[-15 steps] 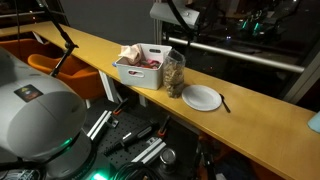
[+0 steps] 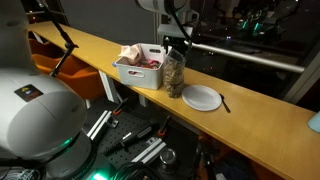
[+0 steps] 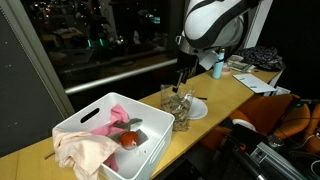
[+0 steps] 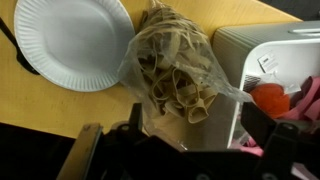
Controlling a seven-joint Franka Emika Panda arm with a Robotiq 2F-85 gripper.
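A clear plastic bag (image 4: 175,70) of brown, curled pieces stands on the wooden table, between a white plate (image 4: 72,42) and a white bin (image 4: 262,45). Directly above the bag, my gripper (image 3: 184,72) points down with its fingers apart. In the wrist view, one of its fingers (image 4: 88,148) is at the lower left and the other at the lower right, and the bag's loose plastic spreads toward the gap. Whether either finger touches the plastic is unclear. Inside the bin are a red, round item (image 4: 270,98), pink items and a pale pink cloth (image 3: 82,150).
A dark utensil (image 2: 225,104) lies beside the plate. The table (image 2: 265,125) is bare farther right in exterior view 1. The bin's wall (image 2: 139,77) stands close to the bag.
Over the last second the arm and gripper have come down toward the top of the bag. The bag, plate and bin look unmoved.
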